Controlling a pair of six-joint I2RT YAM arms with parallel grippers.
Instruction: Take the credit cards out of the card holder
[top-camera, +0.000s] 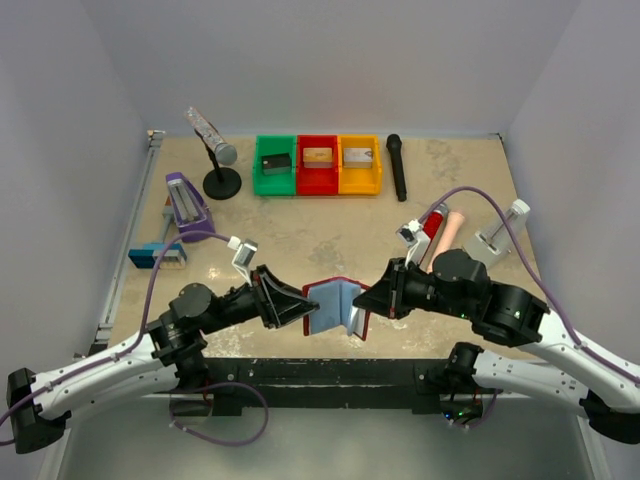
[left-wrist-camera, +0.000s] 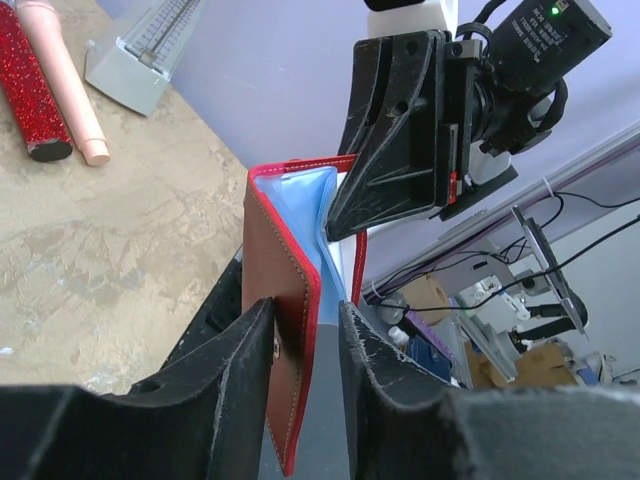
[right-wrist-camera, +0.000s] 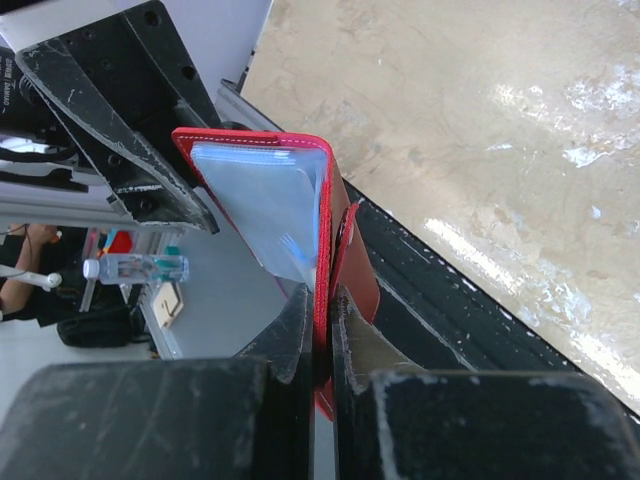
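The card holder (top-camera: 325, 305), red-edged with blue-white sleeves inside, hangs upright over the table's front between both grippers. My right gripper is shut on one end of it. My left gripper is at the other end, its fingers partly apart around the brown cover's edge in the left wrist view; whether they touch it I cannot tell. In the right wrist view a translucent sleeve (right-wrist-camera: 255, 200) shows inside the holder; whether cards are in it is unclear.
Green, red and orange bins (top-camera: 318, 180) stand at the back, with a microphone (top-camera: 396, 165) beside them. A red cylinder (left-wrist-camera: 30, 100), pink rod (left-wrist-camera: 65, 80) and white device (top-camera: 497, 233) lie on the right. A lamp, purple object and blue item occupy the left.
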